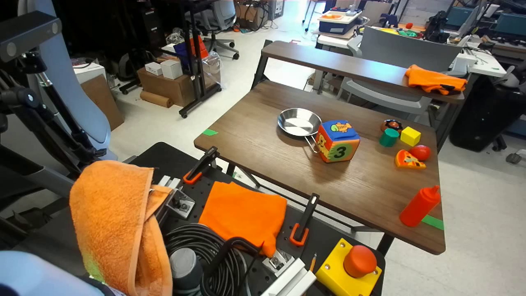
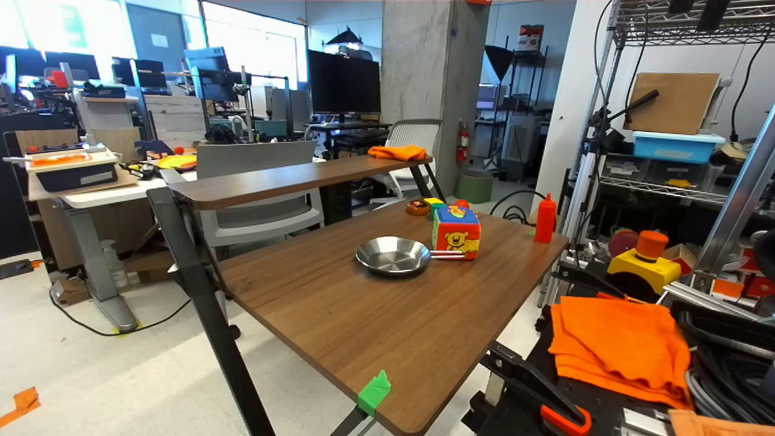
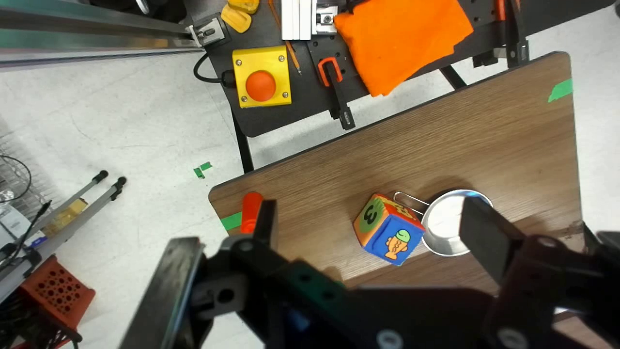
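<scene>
My gripper stands open in the wrist view, its two dark fingers wide apart, high over the brown table (image 3: 325, 174). No object is held between the fingers; far below the gap lie a colourful soft cube (image 3: 388, 230) and, touching or close beside it, a shiny metal pan (image 3: 450, 224). In exterior view 1 the pan (image 1: 299, 121) sits left of the cube (image 1: 338, 141), with its handle reaching to the cube's near side. The gripper does not appear in either exterior view.
A red bottle (image 1: 420, 206) stands near the table's right corner. Toward the far right are a green cylinder (image 1: 389, 137), a yellow block (image 1: 410, 136), a red ball (image 1: 420, 152) and a toy pizza slice (image 1: 409, 160). A raised shelf (image 1: 340, 65) runs along the back. The table's left part is clear.
</scene>
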